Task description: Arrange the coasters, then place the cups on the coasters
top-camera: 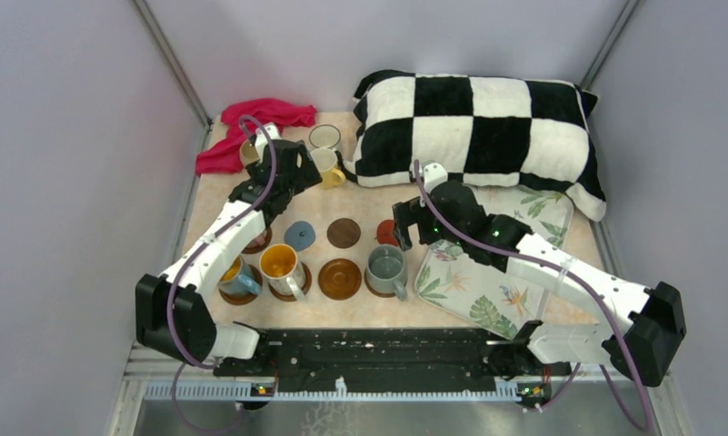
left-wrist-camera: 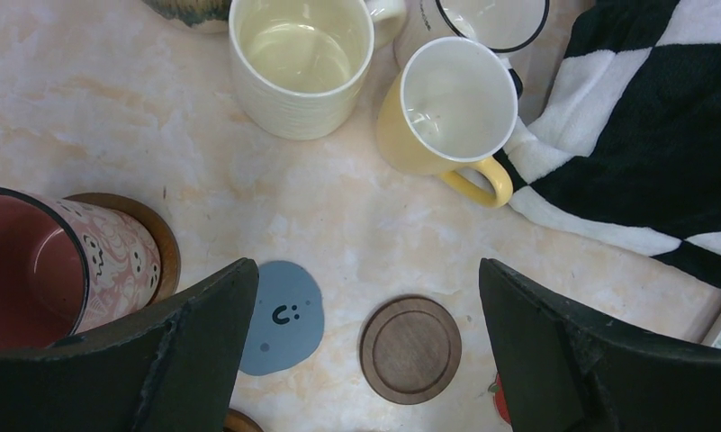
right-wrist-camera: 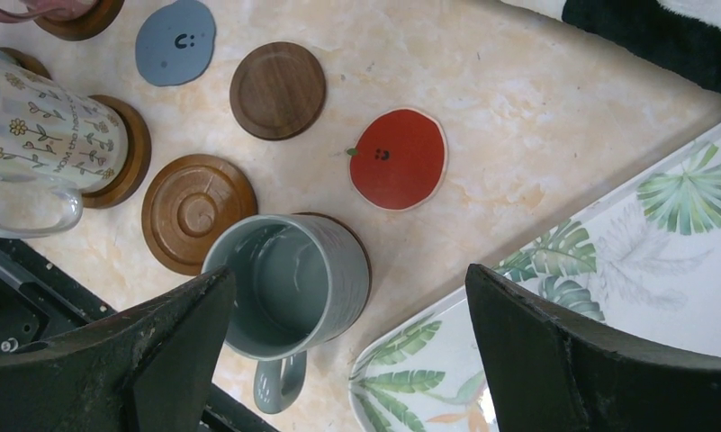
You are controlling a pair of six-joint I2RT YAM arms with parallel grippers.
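Note:
My left gripper is open and empty, above the back left of the table. Beyond its fingers, a cream cup (left-wrist-camera: 307,54) and a yellow cup (left-wrist-camera: 451,112) stand on the bare table. Below them lie a blue coaster (left-wrist-camera: 284,315) and a round dark wooden coaster (left-wrist-camera: 410,349), both bare. Over the right part hangs my right gripper, open, nothing between its fingers. In the right wrist view a grey-green cup (right-wrist-camera: 343,279) stands on a coaster, beside a bare brown coaster (right-wrist-camera: 199,211) and a bare red coaster (right-wrist-camera: 399,160).
A leaf-patterned tray (top-camera: 469,282) covers the front right, and a checkered cushion (top-camera: 487,127) fills the back. Red cloth (top-camera: 264,113) lies at the back left. A flowered cup (top-camera: 281,265) and a blue cup (top-camera: 241,280) stand on coasters at the front left.

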